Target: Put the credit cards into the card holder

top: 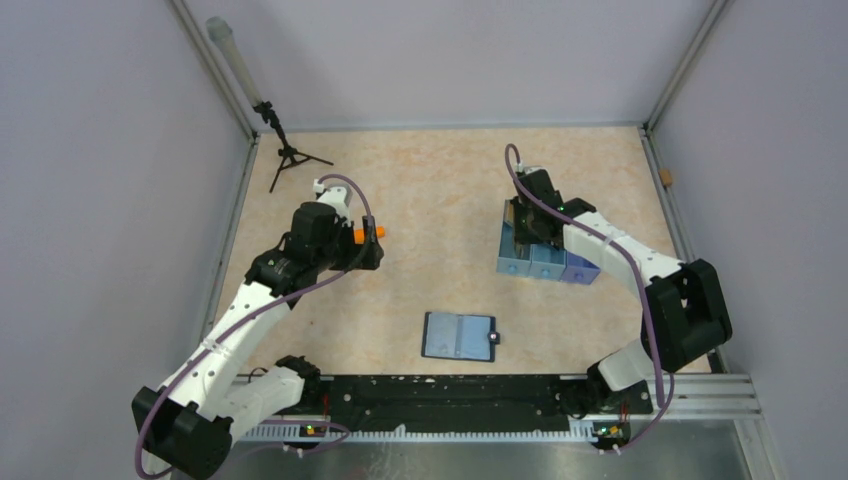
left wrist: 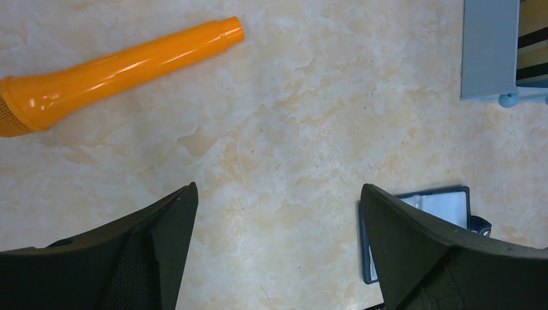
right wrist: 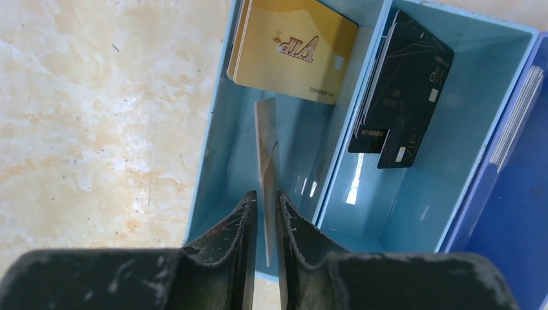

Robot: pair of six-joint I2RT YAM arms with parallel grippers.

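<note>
A light-blue and dark-blue box (top: pixel 514 268) in three compartments stands at the right. Gold cards (right wrist: pixel 294 48) lean at the far end of its left compartment, black cards (right wrist: pixel 411 90) in the middle one, and white-edged cards (right wrist: pixel 517 119) in the right one. My right gripper is lowered over the left compartment. It is shut on a thin card (right wrist: pixel 263 142), seen almost edge-on between its fingers. An open flat case (top: pixel 459 336) with dark edges and a clasp lies near the front. My left gripper hangs open over bare table.
On the table beyond my left gripper lies an orange microphone-like tube (left wrist: pixel 129 68). A small tripod with a microphone (top: pixel 285 150) stands at the back left. The middle of the table (top: pixel 440 270) is clear.
</note>
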